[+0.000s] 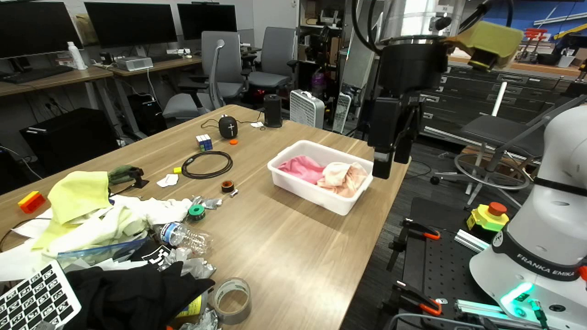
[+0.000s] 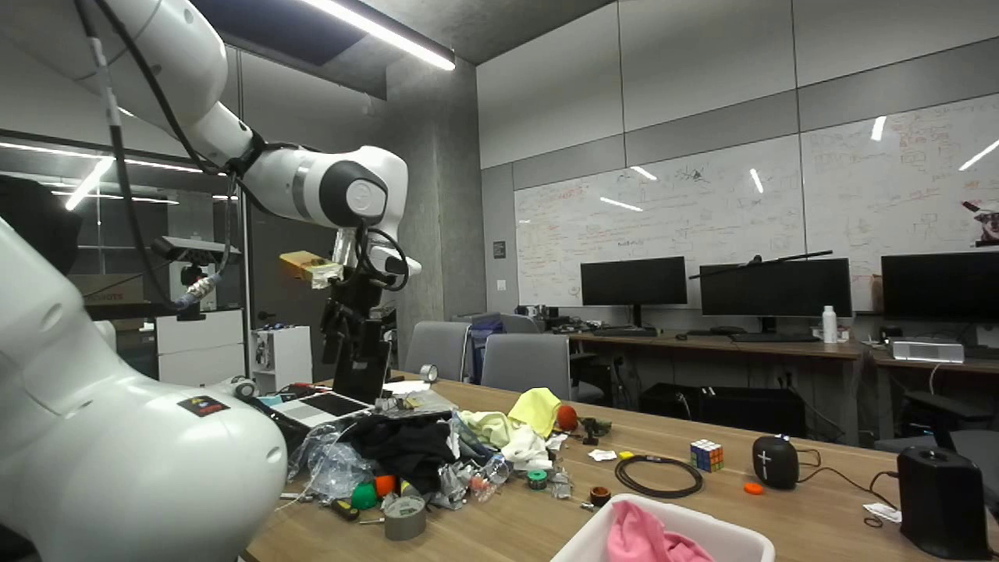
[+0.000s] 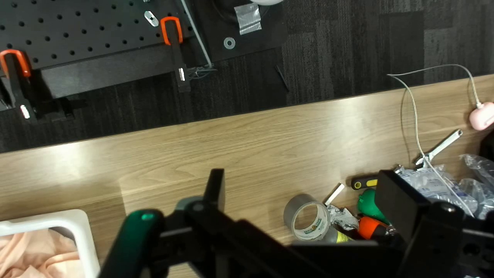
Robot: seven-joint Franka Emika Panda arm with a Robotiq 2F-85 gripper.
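My gripper hangs high over the table's front edge, its two fingers far apart in the wrist view with nothing between them. In exterior view 1 the gripper [image 1: 386,165] appears in front of the right end of a white bin [image 1: 308,193], well above the tabletop. Inside the bin lie a pink cloth [image 1: 301,168] and a peach cloth [image 1: 345,178], both crumpled. The wrist view catches only a corner of the bin [image 3: 85,231] at lower left, with part of the peach cloth [image 3: 39,252]. A grey tape roll [image 3: 307,217] shows below and between the fingers.
A mixed pile fills the table's left side: yellow cloth [image 1: 80,195], black cloth [image 1: 137,291], plastic bottle [image 1: 184,236] and laptop [image 1: 38,297]. Farther back are a coiled cable [image 1: 207,165], puzzle cube [image 1: 204,143] and round speaker [image 1: 228,127]. Bare wood [image 1: 275,247] lies between pile and bin.
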